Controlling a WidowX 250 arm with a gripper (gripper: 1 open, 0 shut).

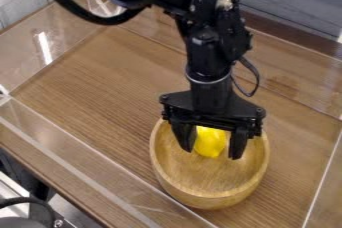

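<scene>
My black gripper (210,137) hangs over a round tan wooden bowl (207,187), its two fingers spread open. A yellow object (209,144) sits in the bowl between and partly behind the fingers, so its full shape is hidden; I cannot tell whether the fingers touch it.
The wooden tabletop (94,82) is clear to the left and right of the bowl. A pale wall and ledge run along the back, and black cables lie at the lower left beyond the table's edge.
</scene>
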